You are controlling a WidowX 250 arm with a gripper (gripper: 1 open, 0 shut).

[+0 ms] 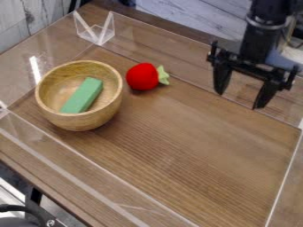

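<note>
My black gripper (246, 80) hangs at the upper right over bare wooden surface, its black finger assembly spread low above it; whether it is open or shut is unclear. At the left, a tan bowl (109, 108) holds a green block (81, 95). A red object (144, 76) with a pale green top, like a strawberry or tomato, lies right of the bowl.
A clear rack-like object (92, 28) stands at the upper left. The middle and front of the wooden table (178, 168) are clear. Walls border the back.
</note>
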